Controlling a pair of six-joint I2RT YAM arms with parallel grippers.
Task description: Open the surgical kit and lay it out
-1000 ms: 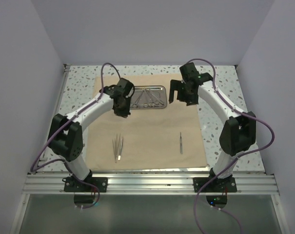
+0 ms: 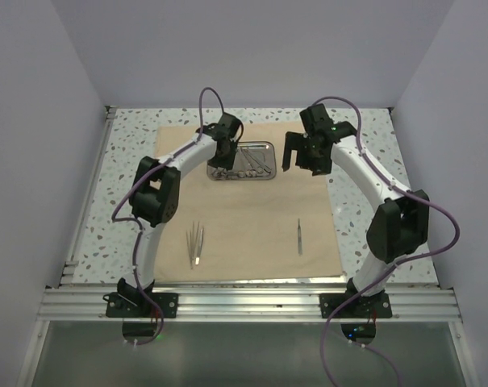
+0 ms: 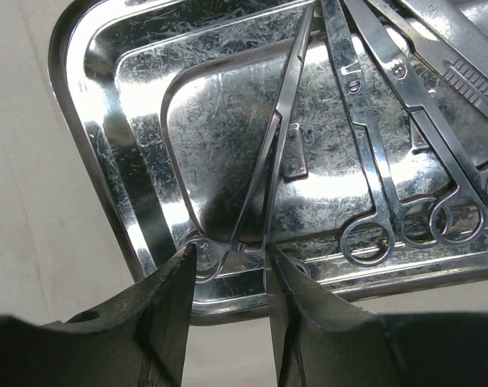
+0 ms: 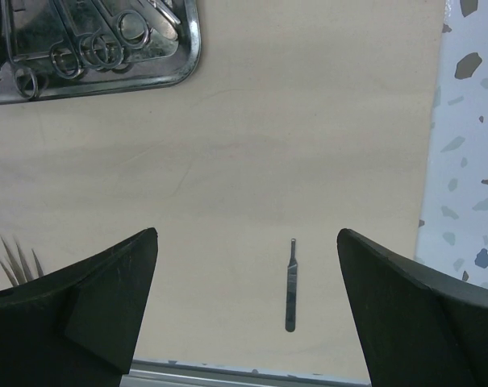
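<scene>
A metal tray (image 2: 274,165) holds several ringed instruments at the back middle of the cloth. In the left wrist view, the leftmost scissor-like instrument (image 3: 277,129) lies with its rings toward my left gripper. That gripper is part open, one fingertip over each ring; whether they touch cannot be told. More ringed clamps (image 3: 373,193) lie to the right in the tray, beside a flat-handled tool (image 3: 449,60). My right gripper stands wide open and empty above the cloth, right of the tray.
Several slender tweezers (image 2: 196,246) lie at the cloth's front left. A single scalpel handle (image 2: 299,238) rests at front right. Bare beige cloth (image 2: 248,226) stretches between them. The speckled table (image 2: 373,193) shows beyond the cloth.
My left gripper has moved from in front of the tray's left side, back and to the right, over the tray's left part. The right arm has shifted only slightly.
</scene>
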